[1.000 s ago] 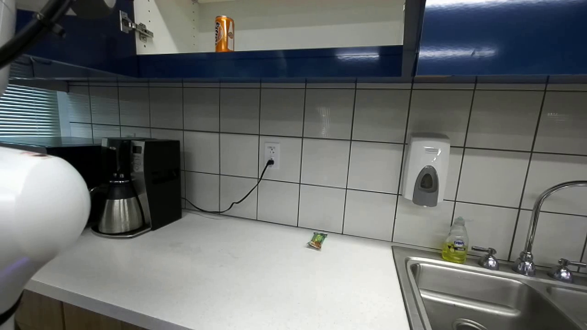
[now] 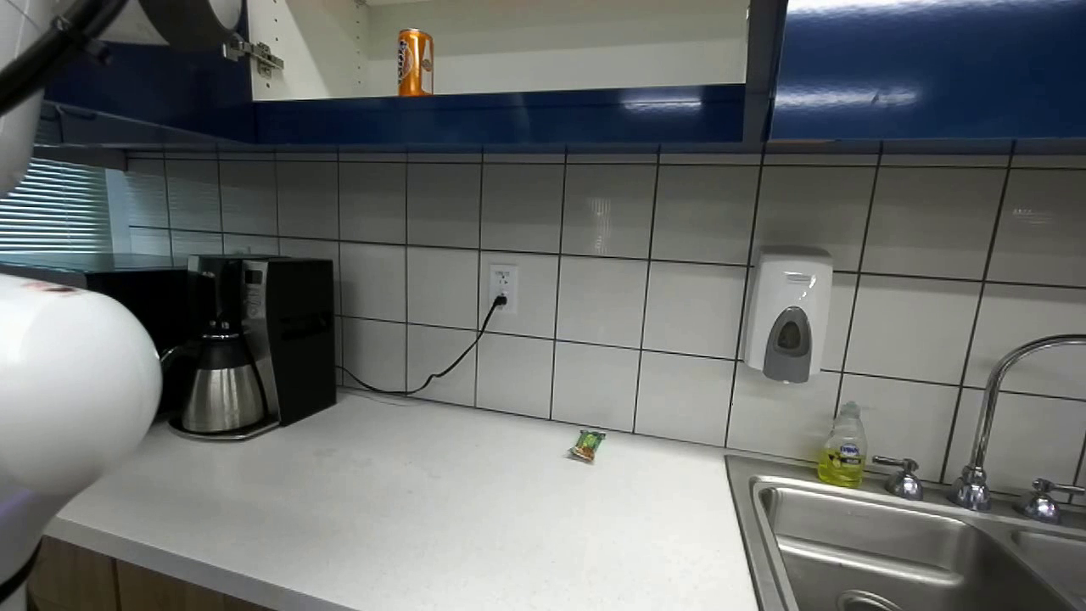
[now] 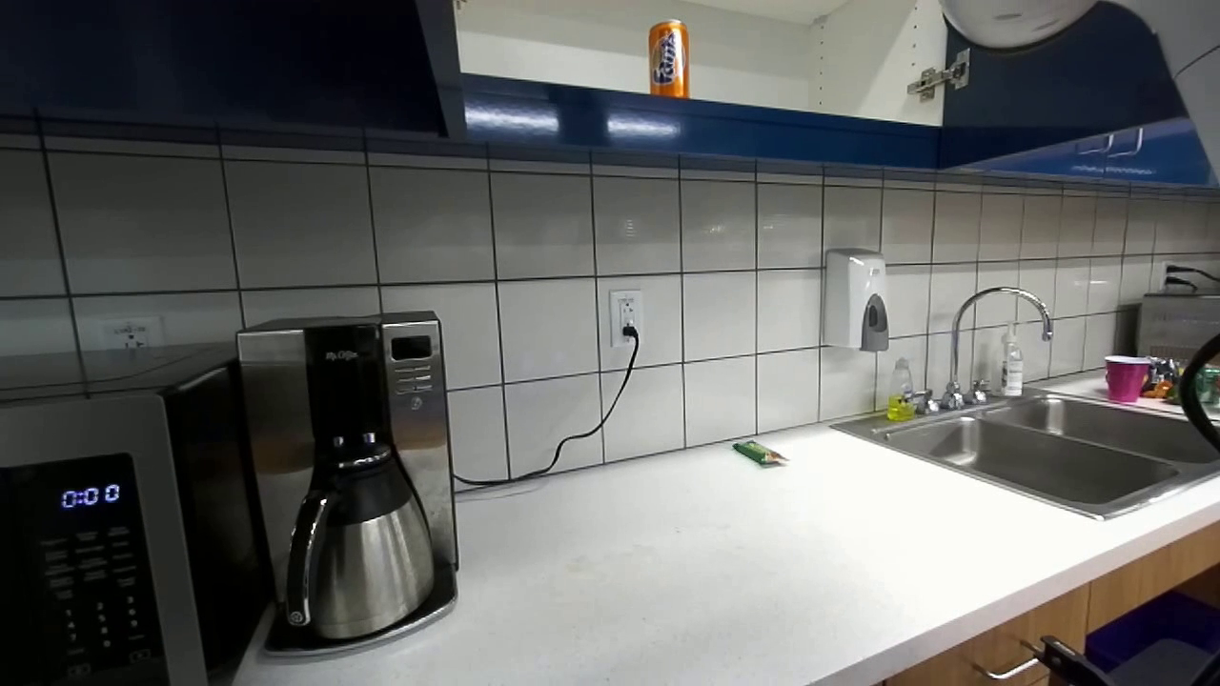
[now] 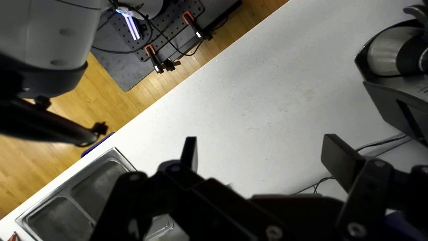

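Note:
In the wrist view my gripper is open, its two dark fingers wide apart with nothing between them. The counter shows below the gap. An orange soda can point(image 2: 415, 63) stands upright in the open upper cabinet, and exterior view 2 shows the same can point(image 3: 669, 58) near the shelf's front. A small green packet point(image 2: 587, 445) lies flat on the counter near the tiled wall. From the wrist, the gripper body hides nearly all of that packet. Neither exterior view shows the fingers.
The coffee maker point(image 3: 360, 492) with its steel carafe stands beside the microwave point(image 3: 97, 514). Farther along is the sink point(image 2: 896, 545), with a yellow soap bottle point(image 2: 842, 448) behind it. A black cord point(image 2: 448, 372) runs along the wall. The middle counter is clear.
At the upper left of exterior view 1, the arm has shifted slightly right and down and now partly covers the cabinet hinge. The large white joint moved slightly left. Can and packet are unmoved.

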